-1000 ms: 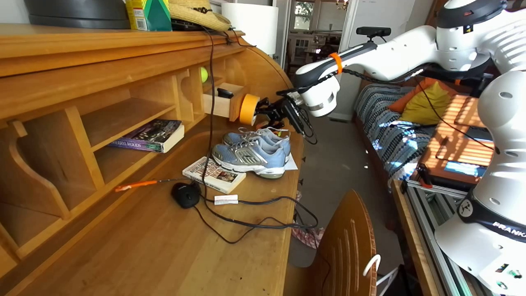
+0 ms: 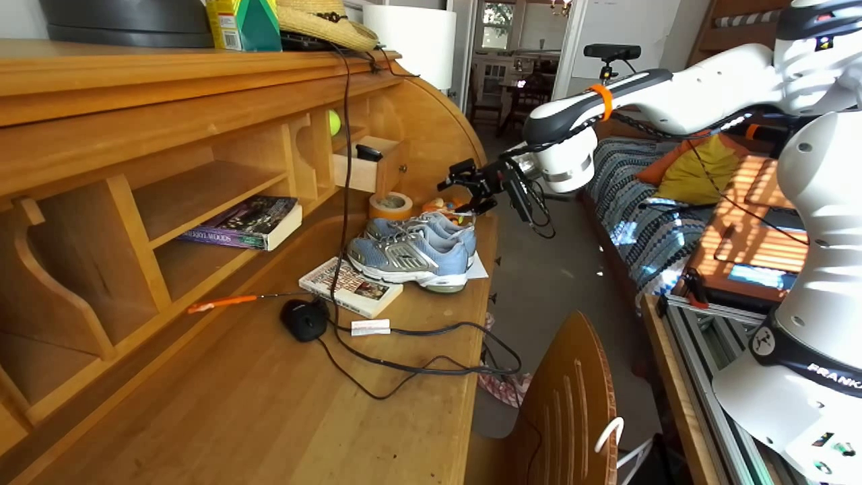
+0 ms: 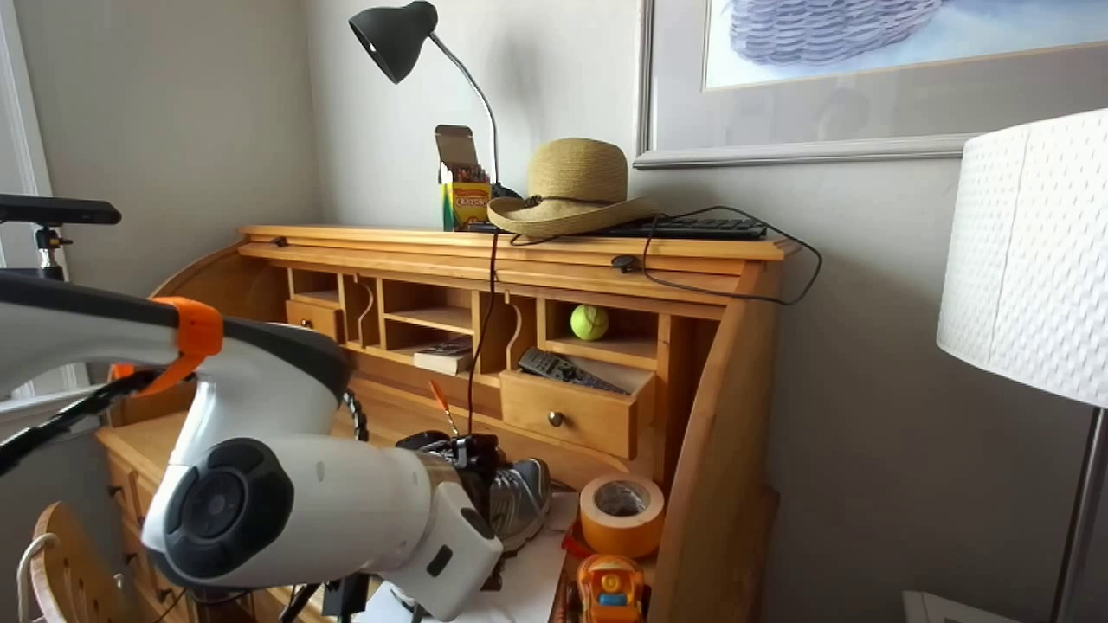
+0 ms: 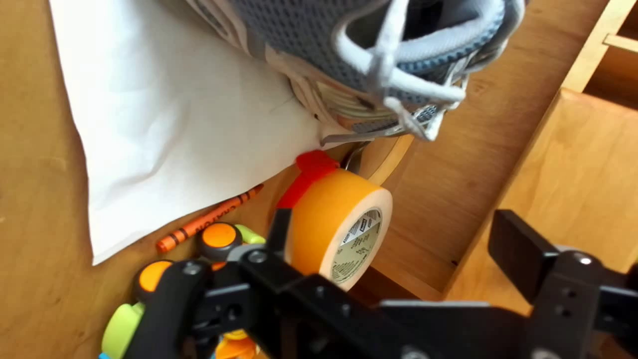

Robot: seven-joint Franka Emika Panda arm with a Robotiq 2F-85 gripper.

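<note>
An orange roll of tape (image 3: 608,524) rests on the desk in its back corner, below the pulled-out drawer (image 3: 577,424). In the wrist view the tape roll (image 4: 323,225) lies ahead of my open gripper, nearer its left finger, and nothing is held between the fingers. From exterior view 1, my gripper (image 2: 462,187) hovers above and to the right of the tape roll (image 2: 391,205), clear of it. A dark remote (image 3: 569,369) lies in the open drawer.
Grey-blue sneakers (image 2: 417,252) stand on the desk beside white paper (image 4: 173,119). An orange crayon (image 4: 209,218) and an orange toy vehicle (image 3: 610,590) lie near the tape. A black cable (image 2: 345,162) hangs across the desk front.
One second ago the tape roll was up in my gripper, in front of the drawer. Now it sits lower on the desk, released, and the arm has drawn back to the right in exterior view 1.
</note>
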